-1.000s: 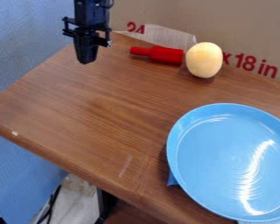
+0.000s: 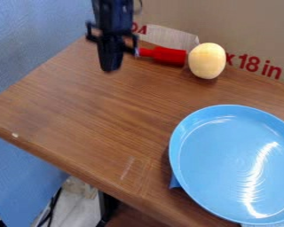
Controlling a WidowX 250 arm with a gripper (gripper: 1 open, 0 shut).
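The black gripper [image 2: 111, 51] hangs blurred over the back left of the wooden table, just left of a red cylindrical object [image 2: 163, 56]. Whether its fingers are open or shut is unclear. A pale yellow egg-shaped object [image 2: 208, 60] sits to the right of the red one, at the back of the table.
A large blue plate [image 2: 215, 180] fills the right front of the table, whose middle and left are bare. A cardboard panel [image 2: 263, 40] stands behind. The table's left edge drops to a blue surface [image 2: 24, 182].
Over the last second the gripper has moved right, toward the red object. The objects on the table look unmoved.
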